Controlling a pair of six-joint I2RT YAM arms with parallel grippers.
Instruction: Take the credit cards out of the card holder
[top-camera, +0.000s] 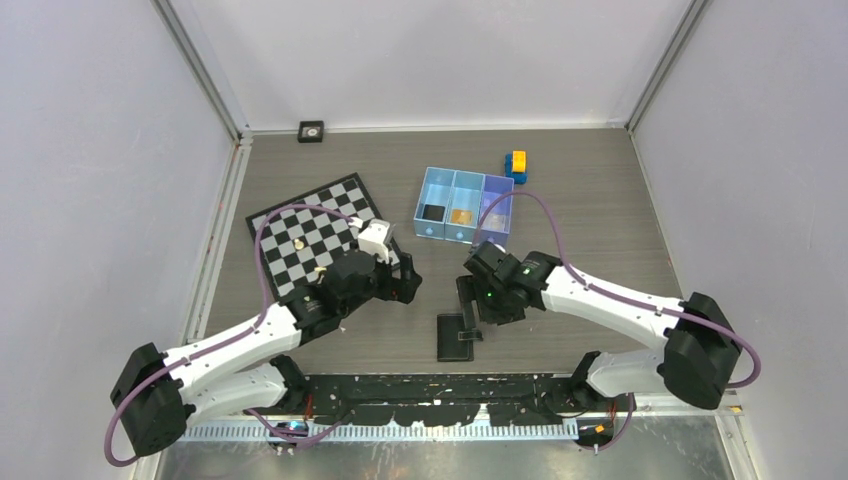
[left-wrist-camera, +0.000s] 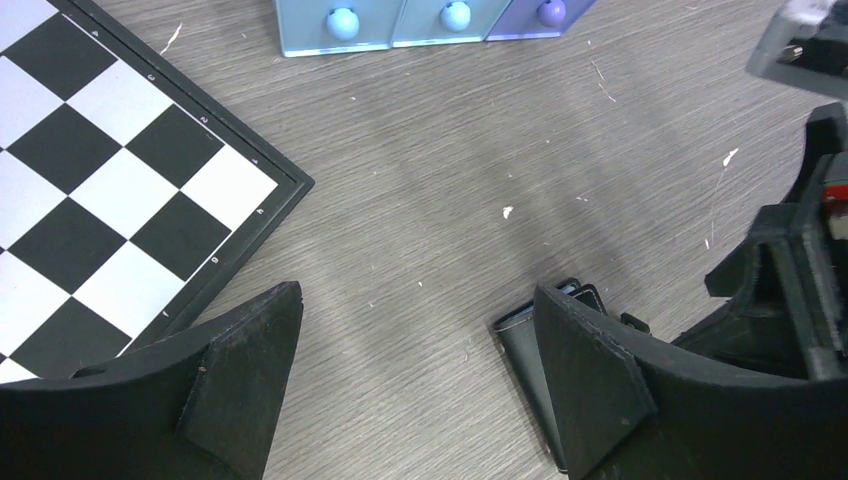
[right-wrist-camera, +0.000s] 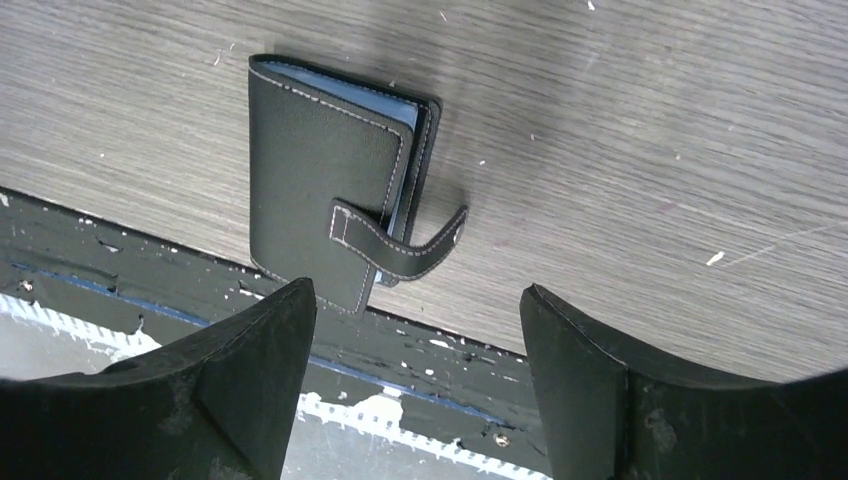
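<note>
A black leather card holder (top-camera: 452, 343) lies at the table's front edge, its strap (right-wrist-camera: 395, 245) loose to the right and blue showing between its covers in the right wrist view. My right gripper (top-camera: 475, 297) is just behind and above it, open, nothing between its fingers; in its wrist view the holder lies beyond the open fingers. My left gripper (top-camera: 398, 283) hangs open and empty beside the chessboard, to the upper left of the holder; in the left wrist view the holder is partly hidden by a finger and the right gripper.
A chessboard (top-camera: 310, 230) with a few pieces lies left. A blue three-compartment box (top-camera: 436, 195) stands at the back, a yellow-blue toy (top-camera: 517, 167) behind it, a small black square (top-camera: 311, 130) at the back left. The table at the right is clear.
</note>
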